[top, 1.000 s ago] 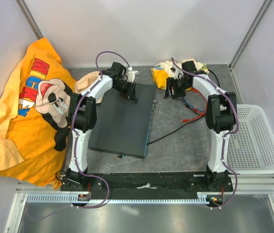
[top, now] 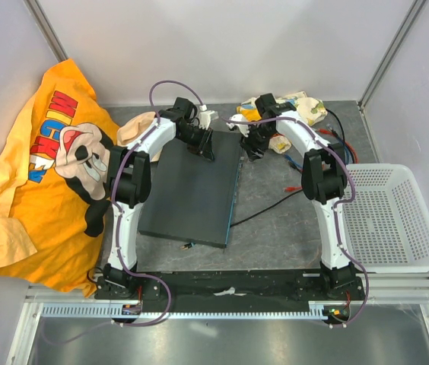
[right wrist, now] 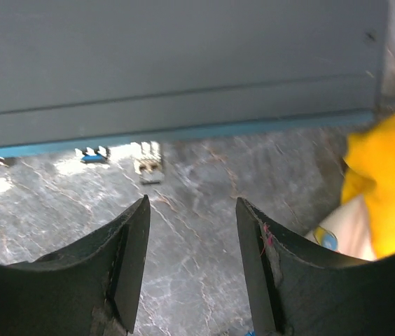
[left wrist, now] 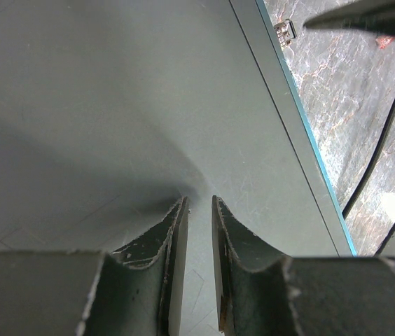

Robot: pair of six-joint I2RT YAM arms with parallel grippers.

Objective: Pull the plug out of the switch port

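Observation:
The dark flat switch lies on the grey floor with its port side facing right. My left gripper is over its top, fingertips close together, with only the switch's surface behind them. My right gripper is beside the switch's upper right edge, open, nothing between its fingers. In the right wrist view small metal connectors show along the blue-trimmed edge. A black cable runs from the lower right side. Whether a plug sits in a port there I cannot tell.
An orange cartoon cloth lies at left. A white basket stands at right. Yellow cloths and red, blue and black cables lie at the back right. The floor right of the switch is mostly clear.
My right gripper has moved left to the switch's upper right edge, its arm turning with it. My left arm has stayed where it was.

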